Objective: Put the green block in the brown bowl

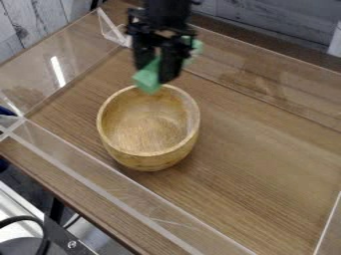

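Observation:
The brown bowl stands upright and looks empty on the wooden surface, left of centre. Over its far rim hangs the green block, held up off the table and somewhat blurred. My dark gripper is shut on the block, its fingers coming down from the top of the view. The arm hides part of the table behind the bowl. Whether the block touches the rim cannot be told from this angle.
Bare wooden table fills the right side and front. Clear plastic side walls run along the left edge. Dark cables lie outside at the lower left.

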